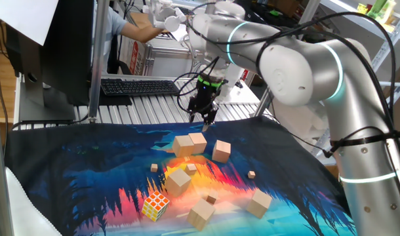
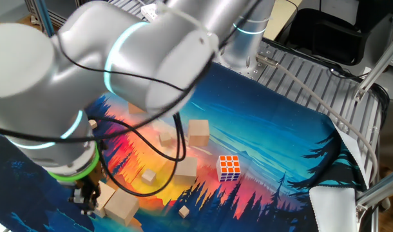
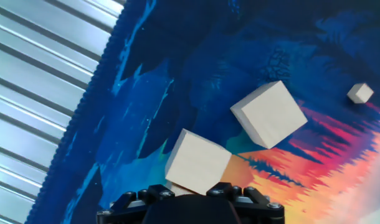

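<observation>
My gripper [image 1: 199, 124] hangs at the far side of the cloth, its fingertips apart with nothing visible between them. Just in front of it, a wooden block [image 1: 197, 142] stands beside another large block [image 1: 183, 145]. A third large block [image 1: 221, 151] is to their right. In the wrist view, one block [image 3: 198, 163] lies directly ahead of the gripper's dark knuckles, and another block [image 3: 269, 115] sits farther off; the fingertips are hidden there. From the second exterior view, the gripper [image 2: 87, 198] appears at lower left beside two blocks, partly overlapping the nearer one.
More large blocks [image 1: 178, 182] and several small cubes [image 1: 154, 168] are scattered over the patterned cloth [image 1: 75, 157]. A Rubik's cube [image 2: 229, 167] stands among them. Behind the cloth are bare metal slats and a keyboard [image 1: 140, 87]. Cables loop around the arm.
</observation>
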